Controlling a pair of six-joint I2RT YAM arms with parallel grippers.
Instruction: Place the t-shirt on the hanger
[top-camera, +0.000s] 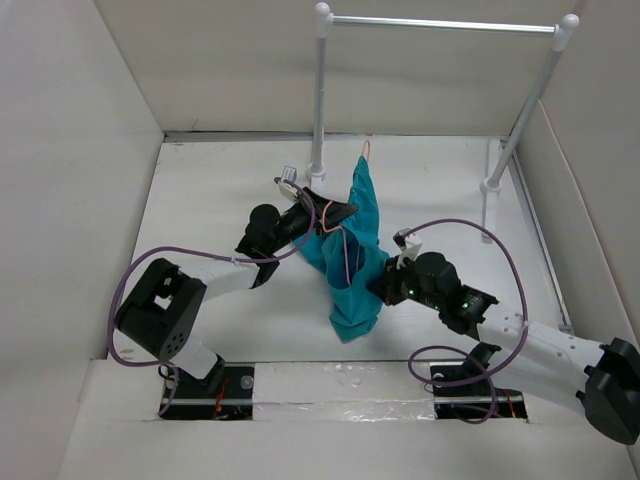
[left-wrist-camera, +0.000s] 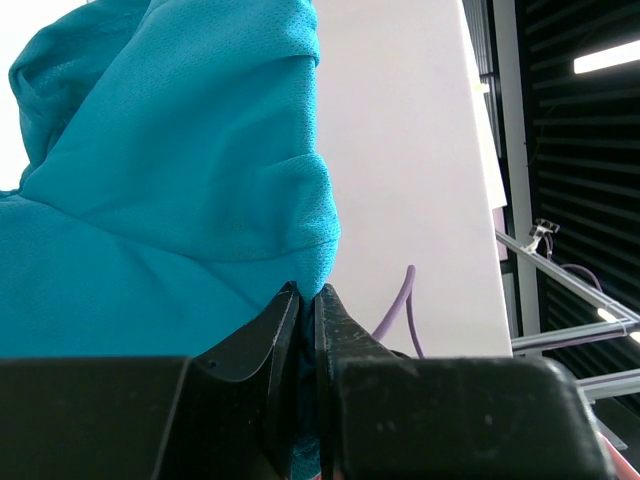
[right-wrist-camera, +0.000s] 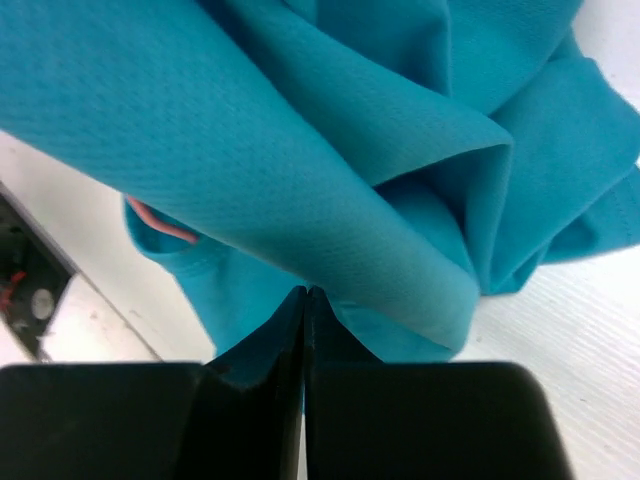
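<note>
A teal t-shirt (top-camera: 352, 300) hangs and bunches in the middle of the top view, with a pink hanger (top-camera: 346, 255) at its upper part and inside it. My left gripper (top-camera: 336, 208) is shut on the shirt's fabric at the upper left of the bundle; in the left wrist view the cloth (left-wrist-camera: 170, 170) runs into its fingers. My right gripper (top-camera: 382, 285) is at the shirt's lower right side, shut with no fabric visible between its fingertips; folds of shirt (right-wrist-camera: 350, 220) fill the right wrist view just beyond them.
A white rail rack (top-camera: 440, 26) stands at the back, its left post behind the shirt. Walls enclose the workspace on the sides and back. Bare floor (top-camera: 200, 170) is free at the back left and right of the shirt.
</note>
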